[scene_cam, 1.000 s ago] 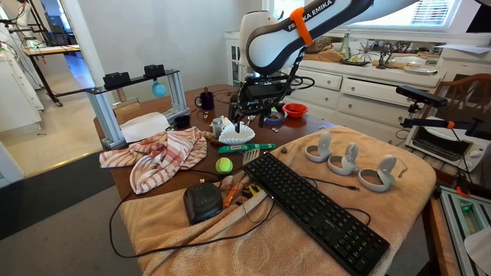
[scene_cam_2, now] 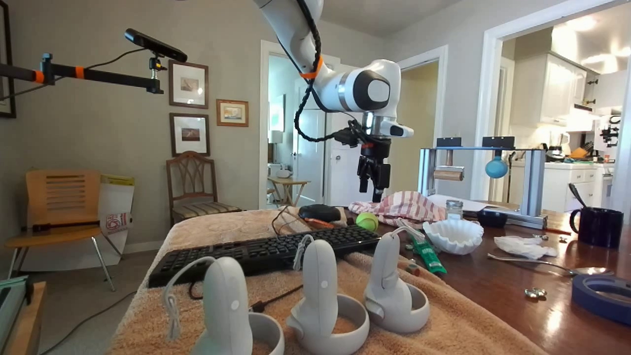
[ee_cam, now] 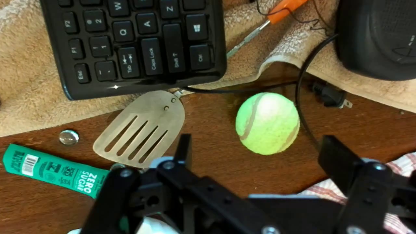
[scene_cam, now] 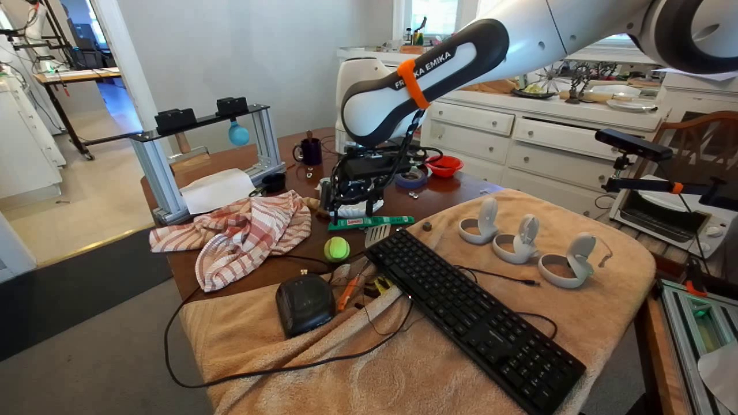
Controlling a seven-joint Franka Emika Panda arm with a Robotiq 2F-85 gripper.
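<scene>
A yellow-green tennis ball (ee_cam: 267, 123) rests on the brown wood table, beside the towel's edge. In the wrist view my gripper is open above the table, its fingers (ee_cam: 338, 156) spread wide and the ball showing in the gap ahead of them, with nothing gripped. From the second exterior side, the gripper (scene_cam_2: 373, 194) points straight down and the ball (scene_cam_2: 367, 221) lies lower, apart from it. In the first exterior view the gripper (scene_cam: 356, 207) hides much of the white fluted bowl (scene_cam: 360, 210). Right of the ball lies a slotted metal spatula (ee_cam: 144, 128).
Around the ball are a black keyboard (ee_cam: 136, 46), a black cable (ee_cam: 299, 93), a dark box-like device (ee_cam: 376, 39) and a green packet (ee_cam: 54, 169). A striped cloth (scene_cam: 242, 231) lies nearby. White controllers (scene_cam: 515, 238) stand on the tan towel (scene_cam: 443, 373).
The arm and gripper have moved left and lower in the first exterior view, now covering much of the white bowl. The tennis ball and the other table items have stayed put.
</scene>
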